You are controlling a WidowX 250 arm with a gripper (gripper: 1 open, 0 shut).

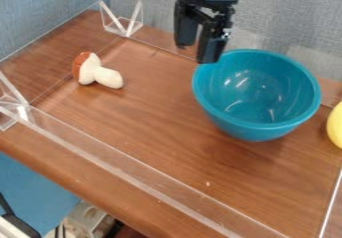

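Observation:
My black gripper [201, 32] is high at the top centre, above the back-left rim of a teal bowl [257, 97], its fingers pointing down and apparently open, with nothing visible between them. The bowl stands on the wooden table and looks empty. A toy mushroom [96, 70] with an orange and white cap and pale stem lies on its side at the left.
A yellow object [334, 124] is cut off at the right edge. Clear plastic walls and corner brackets [120, 22] border the table. The table's middle and front [160, 142] are bare.

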